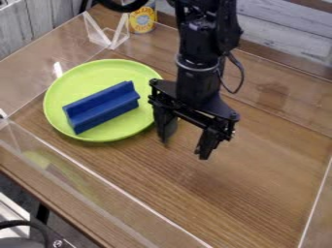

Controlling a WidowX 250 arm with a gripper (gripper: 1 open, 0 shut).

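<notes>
A black robot arm reaches down from the top centre, ending in a gripper (185, 138) low over the wooden table. Its two fingers stand apart, with no object visible between them. Left of it, a green plate (70, 86) holds a blue block (100, 105), which lies at a slant on the plate. The gripper is beside the plate's right side.
A yellow cup (143, 17) and a clear plastic stand stand at the back left. The wooden table (227, 203) is bare at the front and right. A black cable curves at the bottom left corner.
</notes>
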